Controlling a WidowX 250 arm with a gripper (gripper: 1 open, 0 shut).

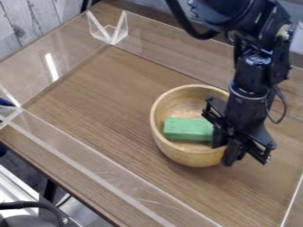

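Observation:
A tan round bowl [166, 146] stands on the wooden table, right of centre, with a green block [185, 128] lying inside it. The black gripper [228, 151] reaches down over the bowl's right side, shut on what looks like that rim of the bowl. Its fingertips are dark and partly overlap, so the exact hold is hard to see.
The wooden table [83, 115] is clear to the left of the bowl. A clear plastic bracket [106, 28] stands at the top left edge. Clear strips run along the table's edges, and cables lie at the lower left.

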